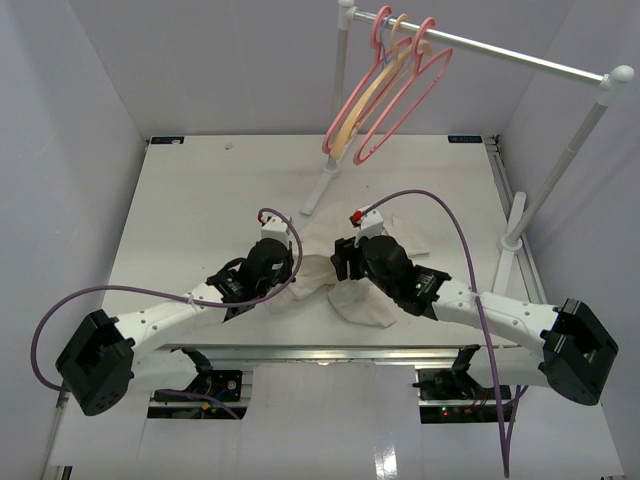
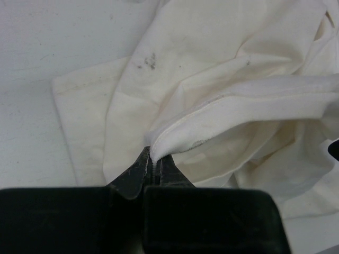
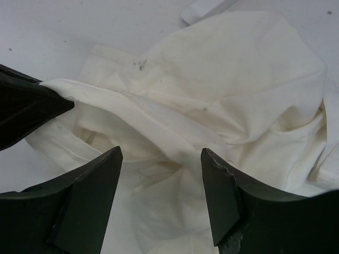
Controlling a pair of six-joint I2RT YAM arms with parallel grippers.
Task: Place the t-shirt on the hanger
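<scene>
The white t-shirt [image 1: 360, 305] lies crumpled on the table in folds. My left gripper is shut on a folded edge of the shirt, which runs from its fingertips across the left wrist view to the right. My right gripper hangs over the shirt with its fingers open and fabric visible below between them. In the right wrist view the left gripper's dark tip shows at upper left, holding the fold. Pink and wooden hangers [image 1: 345, 125] hang on the white rail [image 1: 500, 52] at the back, above the table.
The rack's upright [image 1: 560, 165] and its foot [image 1: 505, 260] stand at the right, near the right arm. Another foot [image 1: 318, 190] lies at back centre, just behind the shirt. The table [image 1: 200, 180] is clear at the left and back left.
</scene>
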